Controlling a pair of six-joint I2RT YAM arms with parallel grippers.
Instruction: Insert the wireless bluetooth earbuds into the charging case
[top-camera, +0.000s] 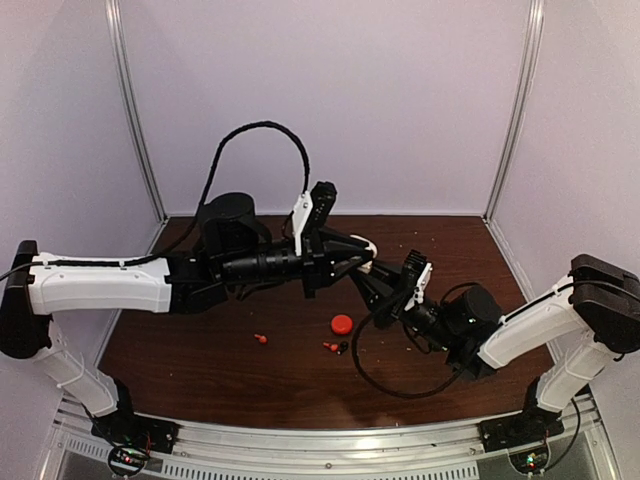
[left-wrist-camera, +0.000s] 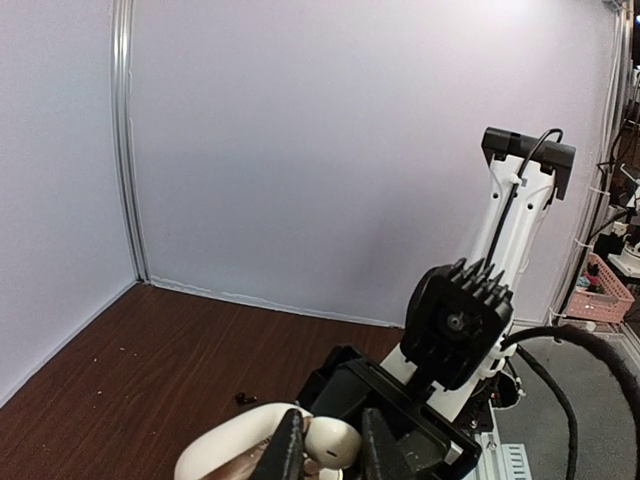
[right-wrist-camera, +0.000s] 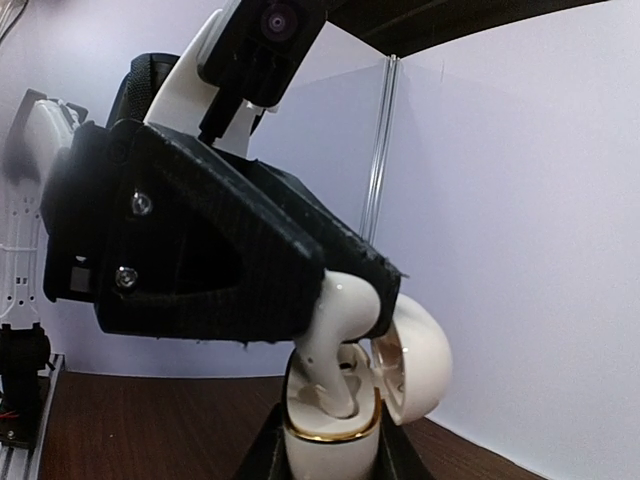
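Observation:
My right gripper (top-camera: 370, 280) is shut on the white charging case (right-wrist-camera: 330, 450), which has a gold rim and its lid (right-wrist-camera: 420, 355) open. My left gripper (top-camera: 355, 255) is directly above it, shut on a white earbud (right-wrist-camera: 340, 305). In the right wrist view the earbud's stem reaches down into the case's cavity; whether it is seated I cannot tell. The left wrist view shows the earbud's rounded top (left-wrist-camera: 331, 440) between the left fingertips, with the pale lid beside it.
A red round object (top-camera: 341, 325), small red pieces (top-camera: 260, 339) and a dark piece (top-camera: 343, 347) lie on the wooden table (top-camera: 200, 370) below the grippers. Pale walls enclose the back and sides.

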